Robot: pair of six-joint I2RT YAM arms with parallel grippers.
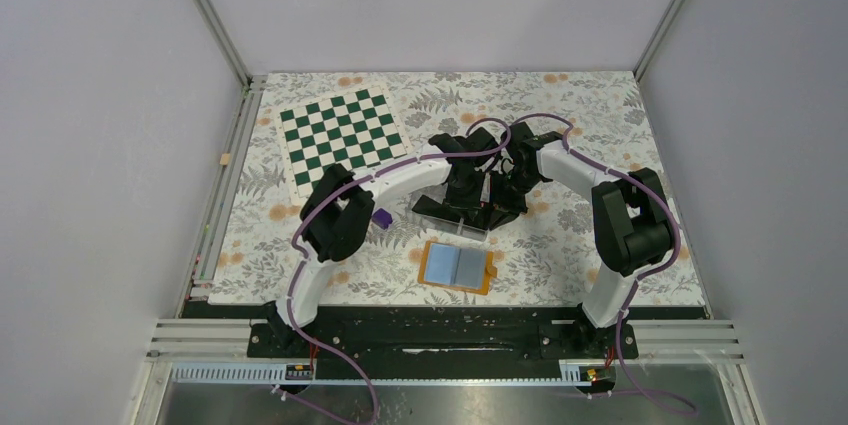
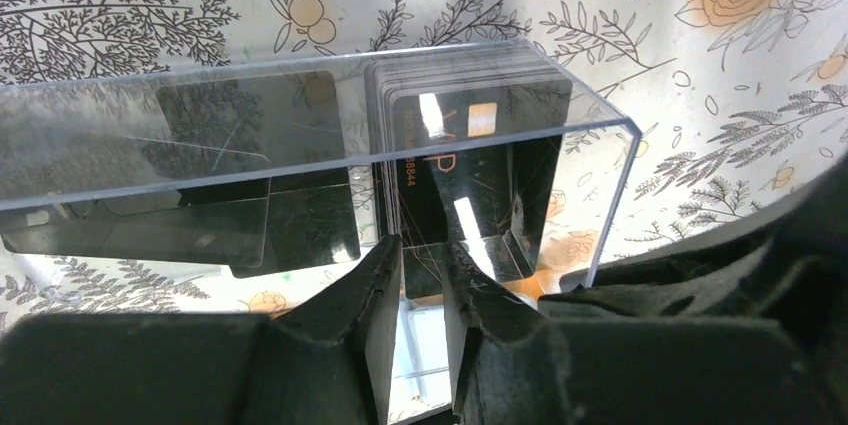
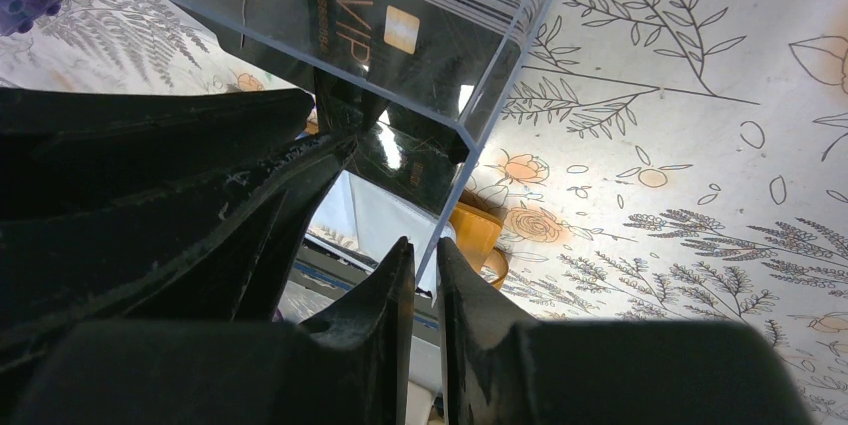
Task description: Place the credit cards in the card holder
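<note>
Several black cards with gold lettering (image 2: pixel 480 155) stand stacked in the right compartment of a clear box (image 2: pixel 300 167). Other dark cards (image 2: pixel 140 230) lie askew in its left part. Over the stacked cards, my left gripper is parted by a narrow gap, with no card clearly held between its fingertips. My right gripper is shut on the clear box's corner edge. In the top view, the arms partly cover the box. The orange card holder (image 1: pixel 425 280) lies spread flat in front of the box, its pale sleeves (image 1: pixel 456 266) facing up.
A green-and-white checkered board (image 1: pixel 340 135) lies at the back left. Close to the left forearm is a small purple object (image 1: pixel 382 218). Both grippers are crowded together at the box. Patterned tabletop (image 1: pixel 600 105) is bare at the back right.
</note>
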